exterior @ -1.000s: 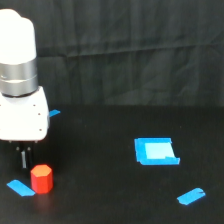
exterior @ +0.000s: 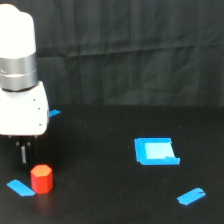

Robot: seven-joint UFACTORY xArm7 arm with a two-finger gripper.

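Note:
A red block with a six-sided outline (exterior: 41, 179) rests on the black table at the lower left. Above and slightly left of it hangs my gripper (exterior: 26, 154), its dark fingers pointing down from the white hand (exterior: 22, 108). A gap shows between the fingertips and the block, and nothing can be made out in the grip. The fingers are too small and dark to show how far apart they stand.
A white square framed in blue tape (exterior: 157, 151) lies right of centre. Loose blue tape strips lie by the block (exterior: 20, 188) and at the lower right (exterior: 191, 196). The table between block and square is clear.
My arm and gripper have risen slightly. The red block and the tape have stayed in place.

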